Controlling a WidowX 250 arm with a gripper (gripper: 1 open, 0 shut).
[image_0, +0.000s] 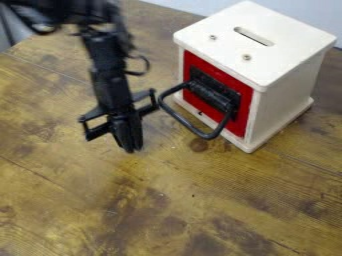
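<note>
My black gripper (123, 130) hangs low over the wooden table at the left of the box, its fingers pointing down, shut with nothing visible between them. Just to its right is a white wooden box (287, 80) with a slot and two screws on top and a red front panel (235, 124). A black U-shaped handle (203, 132) sticks out from the black fitting on that panel toward the gripper, tilted downward. Whether gripper and handle touch is unclear; they appear slightly apart.
The wooden table (120, 200) is clear in the foreground and at the left. A white wall edge shows at the top left, behind the table.
</note>
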